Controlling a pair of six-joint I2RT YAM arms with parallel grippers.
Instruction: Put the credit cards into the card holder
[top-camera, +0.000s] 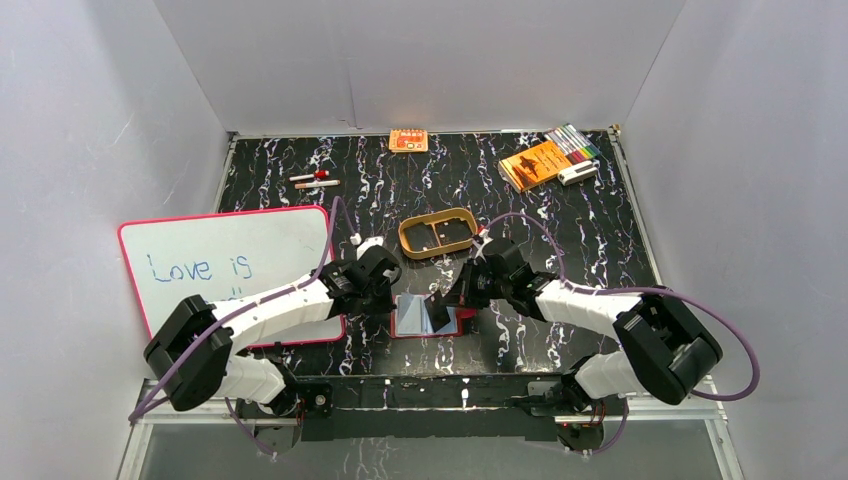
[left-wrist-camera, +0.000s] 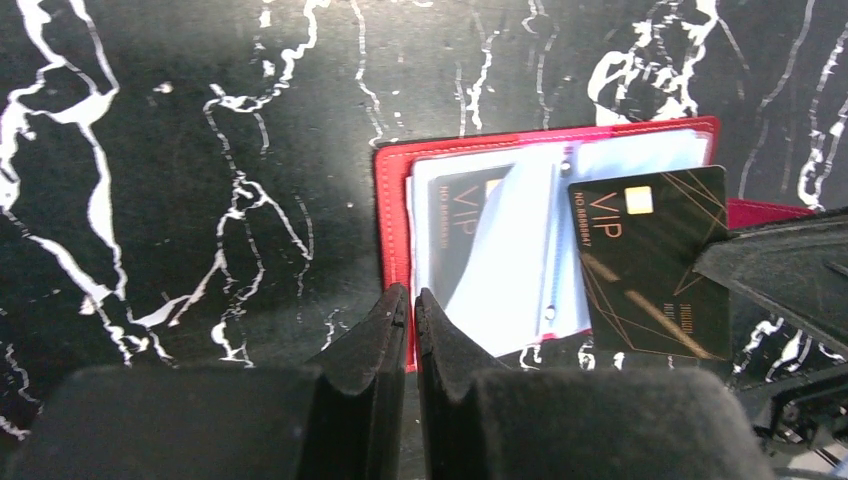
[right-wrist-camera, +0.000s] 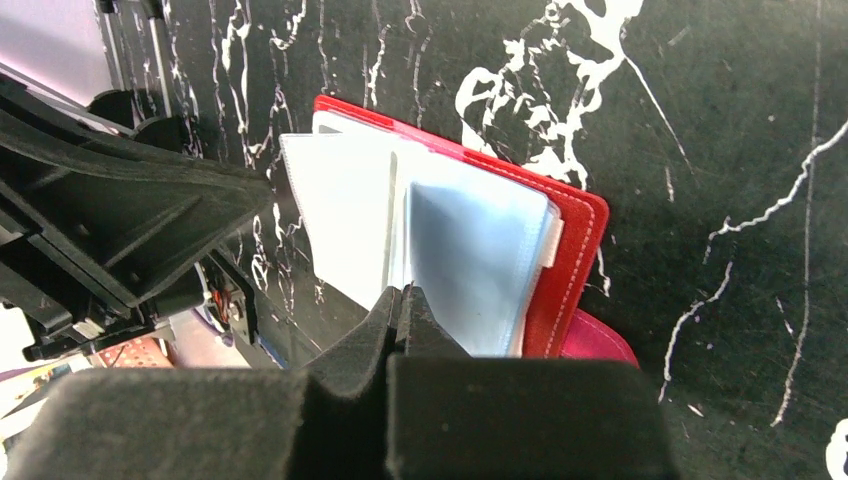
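Observation:
The red card holder (top-camera: 399, 331) lies open on the table, its clear sleeves spread. In the left wrist view, a VIP card (left-wrist-camera: 455, 228) shows through the left sleeve. A black VIP card (left-wrist-camera: 640, 250) stands tilted over the right sleeve (right-wrist-camera: 475, 250), its edge at the tip of my right gripper (top-camera: 458, 299), which is shut on it. The right wrist view shows that card only edge-on, if at all. My left gripper is shut at the holder's left red edge, and nothing shows between its fingers.
Behind the holder sits a tan divided tray (top-camera: 437, 212). A whiteboard (top-camera: 200, 255) lies under the left arm. Markers (top-camera: 318, 184), an orange pad (top-camera: 408, 140) and a book (top-camera: 538, 164) are farther back. Both grippers are close together over the holder.

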